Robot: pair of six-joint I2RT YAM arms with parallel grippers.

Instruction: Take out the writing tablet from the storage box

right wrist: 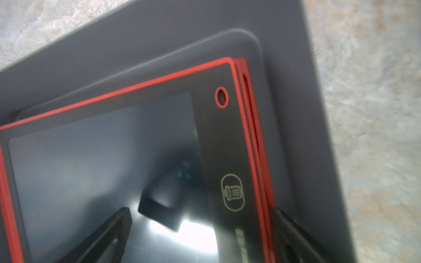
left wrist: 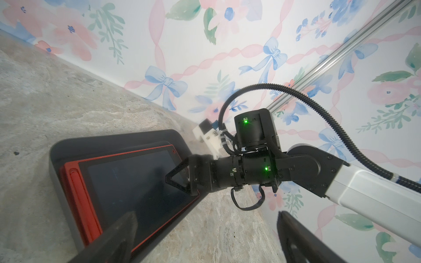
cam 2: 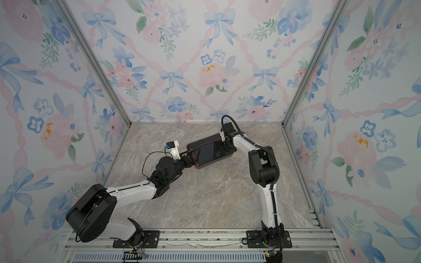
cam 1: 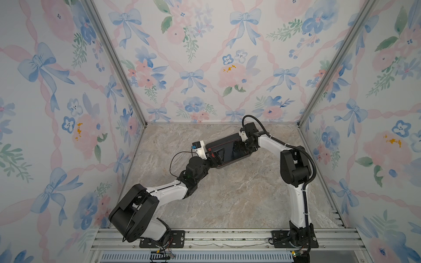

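Observation:
The writing tablet [left wrist: 131, 179], dark-screened with a red frame, lies flat inside the shallow dark grey storage box [left wrist: 116, 139]. My left gripper is open at the box's left end, its blurred fingers [left wrist: 118, 236] wide apart. At the other end my right gripper stands open over the tablet's right part. In the right wrist view one of its fingers [right wrist: 109, 234] shows over the screen. The other overlaps the tablet's right red edge, near the gap to the box wall. Whether it touches the tablet cannot be told.
Bare marbled table [cam 1: 236, 197] surrounds the box, with wide free room in front. The patterned back wall [cam 1: 210, 87] rises not far behind it. Both grippers are close together over the box.

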